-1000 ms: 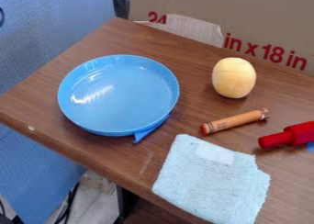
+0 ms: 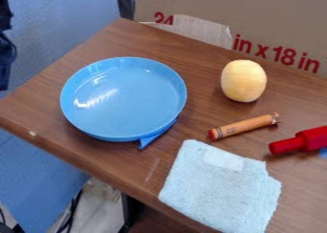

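A blue round plate [image 2: 122, 95] lies on the wooden table, with a small blue item poking out beneath its lower right rim. To its right stands a pale yellow, roundish object [image 2: 243, 80]. Below that lies an orange crayon-like stick [image 2: 243, 125], and a red rolling-pin-like object [image 2: 300, 141] reaches in from the right edge. A folded light blue cloth [image 2: 220, 189] lies at the front. A dark part of the robot shows at the upper left edge; its fingertips and finger state cannot be made out.
The wooden table [image 2: 71, 132] has clear space at its back and left corner. A cardboard box [image 2: 269, 17] with red print stands behind it. Blue padded fabric and some cables are off the table's left side.
A dark robot part has come further into view at the upper left edge. The objects on the table have not moved.
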